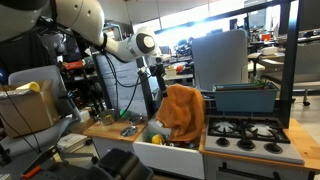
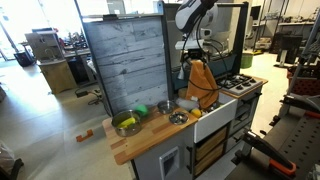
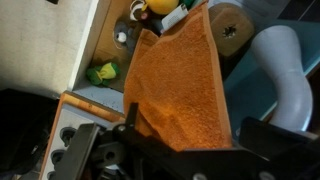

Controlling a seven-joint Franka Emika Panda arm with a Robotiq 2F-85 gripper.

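Observation:
An orange towel is draped over the right side of an open drawer, its upper part bunched beside the green-grey rack. In exterior view 2 the towel hangs down toward the drawer front. My gripper is open, above and to the left of the towel's top. The wrist view has the towel filling the middle, with dark fingers on both sides of its near end. Whether a finger touches the cloth cannot be told.
A stove lies to the right of the towel, with a dish rack behind. Metal bowls stand on the wooden counter to the left. Small items, one yellow, lie in the drawer.

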